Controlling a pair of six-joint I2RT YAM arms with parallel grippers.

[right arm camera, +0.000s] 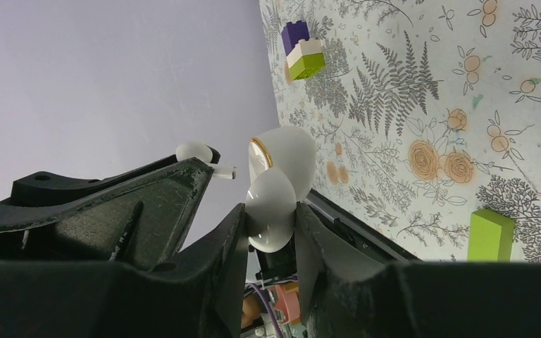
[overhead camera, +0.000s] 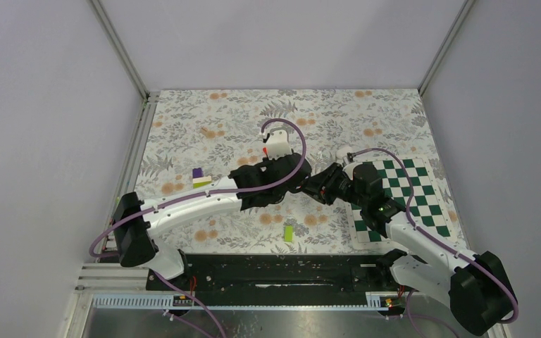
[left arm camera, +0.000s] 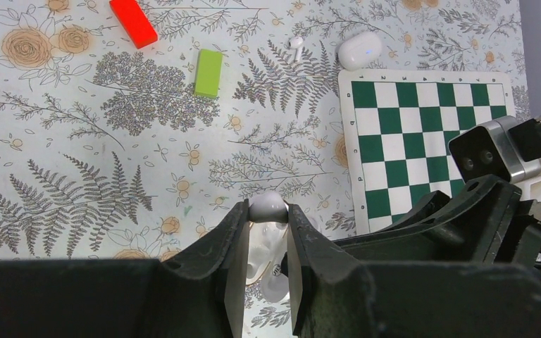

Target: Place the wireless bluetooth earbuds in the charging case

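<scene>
In the left wrist view my left gripper is shut on a white earbud (left arm camera: 268, 205). Just beyond it is the open white charging case (left arm camera: 260, 250) with a gold rim. The right wrist view shows my right gripper shut on that case (right arm camera: 282, 155), and the left gripper's earbud (right arm camera: 194, 152) beside it, its stem pointing toward the case. In the top view both grippers meet over the middle of the table, mostly hiding what they hold. Another earbud (left arm camera: 296, 46) lies loose on the table.
A rounded white case (left arm camera: 359, 49) lies near that loose earbud. A checkerboard (overhead camera: 423, 204) is on the right. A red block (left arm camera: 134, 21), a green block (overhead camera: 288, 234) and purple, white and green bricks (right arm camera: 296, 35) lie on the table.
</scene>
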